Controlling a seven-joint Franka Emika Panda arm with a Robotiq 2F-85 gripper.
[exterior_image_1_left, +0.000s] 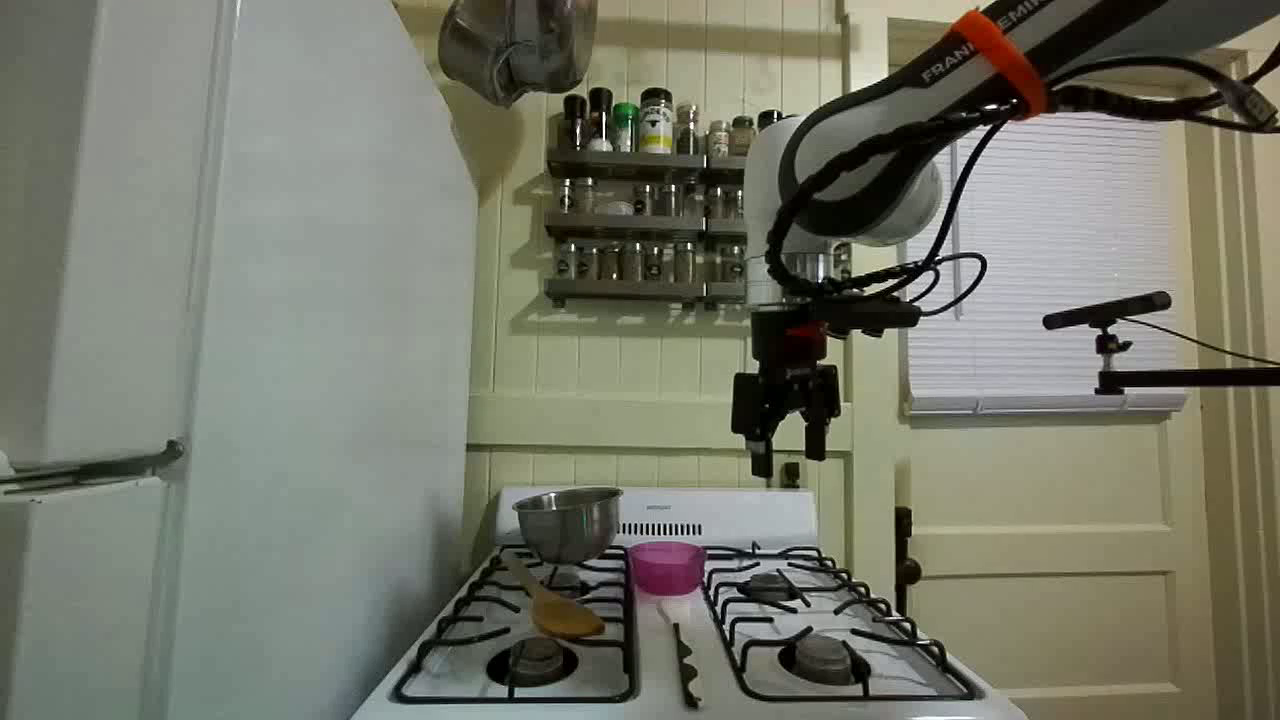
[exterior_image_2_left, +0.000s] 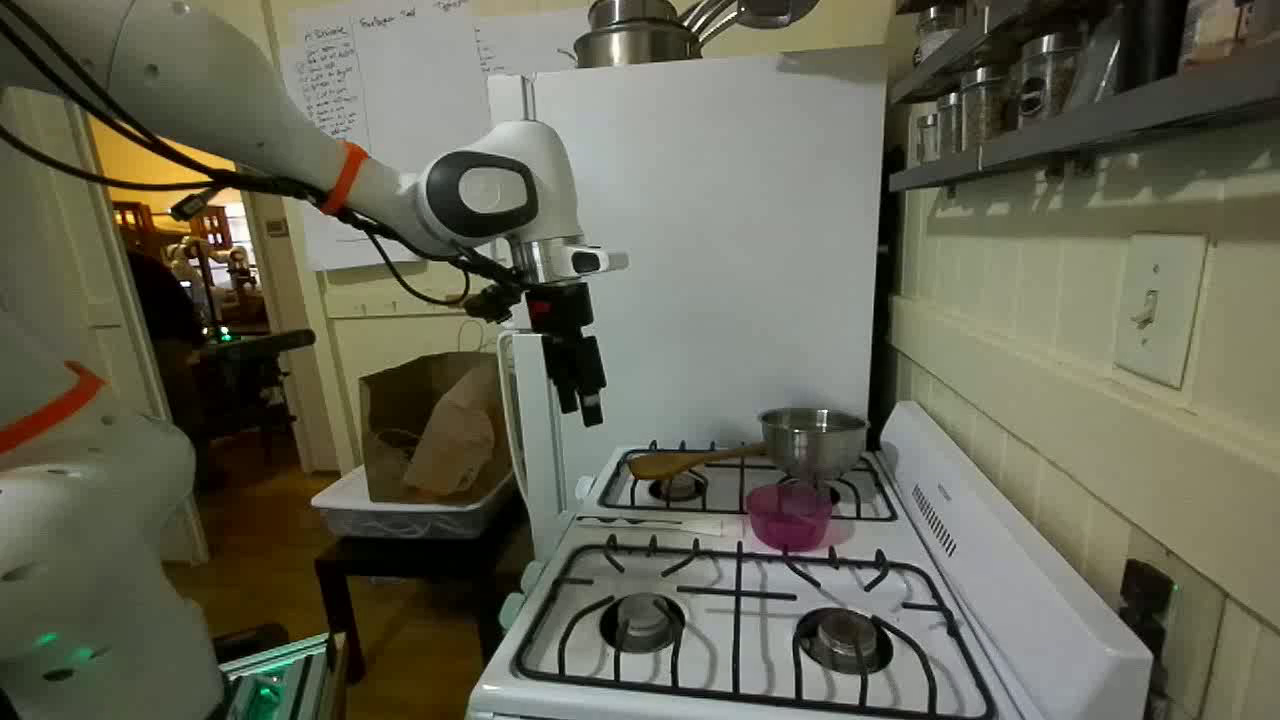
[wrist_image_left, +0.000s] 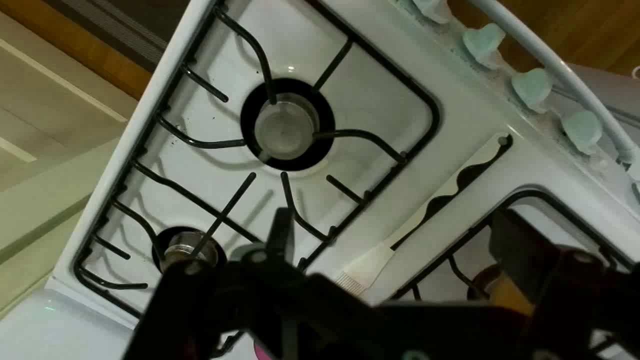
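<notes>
My gripper hangs in the air well above the stove, fingers pointing down, open and empty. In the wrist view its dark fingers stand wide apart over the stove top. A steel pot is on the back left burner. The wooden spoon lies across the left grate, its handle toward the pot. Between the two grates stands a translucent pink bowl, mostly hidden in the wrist view. A brush with a white and black wavy handle lies flat on the stove's centre strip.
The right grate carries nothing. A tall white fridge walls off the stove's left side. Spice shelves hang on the back wall, and a blind-covered door is at right. Pale green knobs line the stove's front.
</notes>
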